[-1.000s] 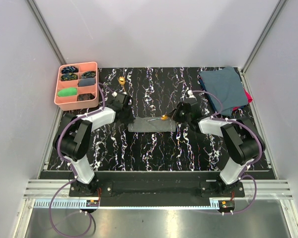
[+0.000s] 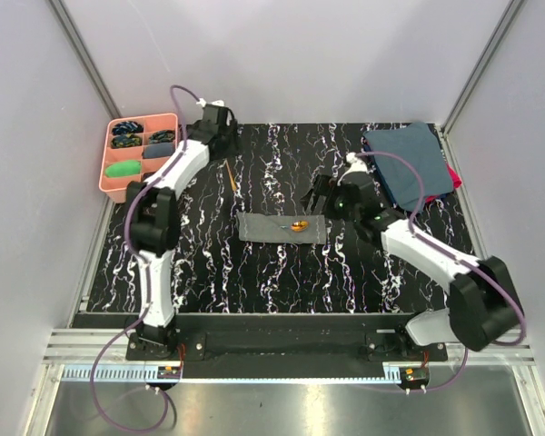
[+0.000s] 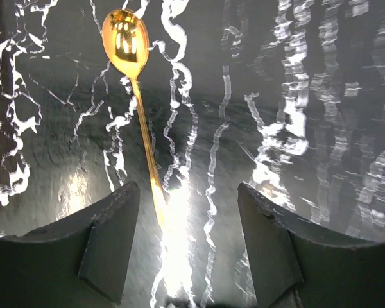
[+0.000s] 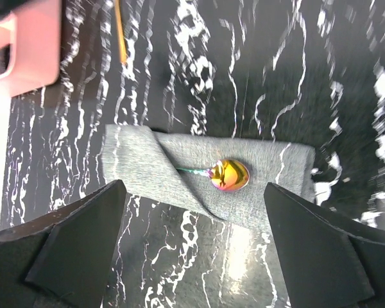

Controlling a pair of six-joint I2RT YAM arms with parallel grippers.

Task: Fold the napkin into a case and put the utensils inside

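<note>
The grey napkin point(image 2: 259, 227) lies folded at table centre, a spoon with a colourful bowl point(image 4: 230, 174) on it, its handle partly under the fold. A gold spoon point(image 3: 126, 40) lies on the marbled table below my left gripper point(image 2: 225, 136), which is open with nothing between its fingers; in the top view the arm hides the spoon's bowl. My right gripper point(image 2: 320, 198) is open and empty, raised at the right end of the napkin.
A pink compartment box point(image 2: 118, 187) with rolled cloths stands at back left. A stack of blue-grey cloths point(image 2: 407, 162) over a red one lies at back right. The table front is clear.
My left gripper has moved up toward the back, over the gold spoon. My right gripper has moved off the spoon on the napkin, which now lies with its bowl low on the cloth.
</note>
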